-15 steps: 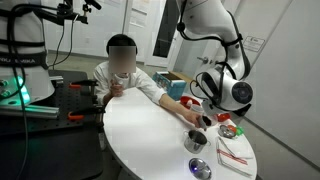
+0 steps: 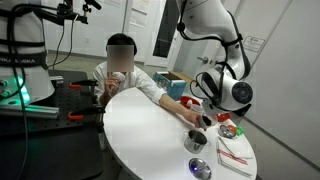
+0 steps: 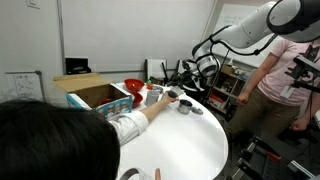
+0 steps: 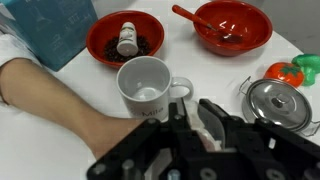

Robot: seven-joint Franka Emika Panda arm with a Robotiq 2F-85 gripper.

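Note:
My gripper is shut on a pale, shiny object (image 4: 206, 128), mostly hidden by the fingers in the wrist view. A person's forearm (image 4: 85, 115) reaches in from the left, and the hand is right at the gripper, partly covered by it. In exterior view 1 a greyish cup-like thing (image 2: 205, 118) shows at the hand, below my gripper. I cannot tell whether the hand also grips it. Just behind my fingers stands a white mug (image 4: 146, 82) with its handle to the right.
A metal cup (image 2: 195, 141) and a round lid (image 2: 198, 167) sit on the white table (image 2: 140, 125). A red bowl of dark bits (image 4: 101, 46), a red bowl with a spoon (image 4: 238, 38), a toy pot (image 4: 277, 103) and a tomato (image 4: 286, 72) surround the mug. The table's near middle is clear.

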